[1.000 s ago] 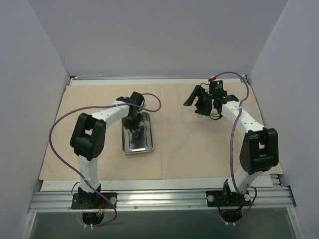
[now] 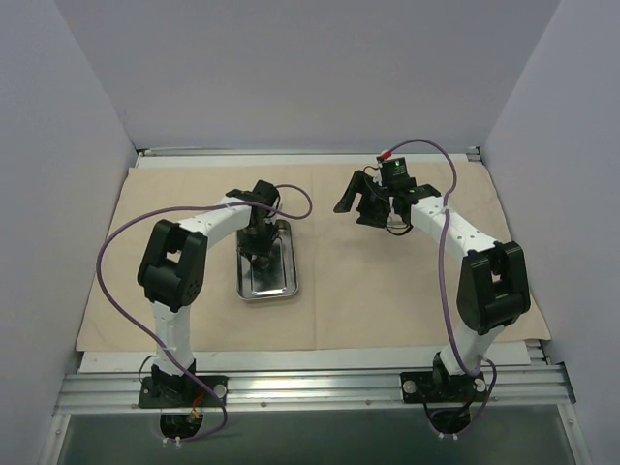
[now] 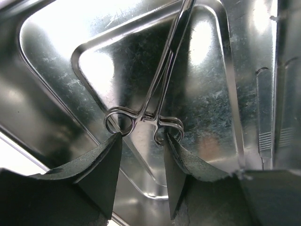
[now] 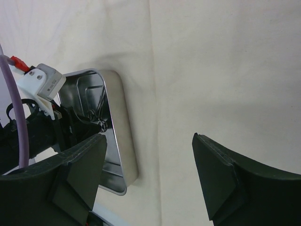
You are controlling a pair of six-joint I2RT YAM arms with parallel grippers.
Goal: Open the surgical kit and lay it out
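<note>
A steel tray lies on the beige cloth at centre-left. My left gripper is over it, open, just at the ring handles of steel forceps or a clamp, with nothing clearly held. Thin tweezers lie to the right of the clamp in the tray. My right gripper hangs open over bare cloth right of the tray; in the top view it partly hides something small and metallic behind it.
The beige cloth is clear across its front right and left of the tray. Pale walls bound the workspace on the sides and back.
My right arm has moved left from about one second ago. My left arm shifted slightly up and back down over the tray.
</note>
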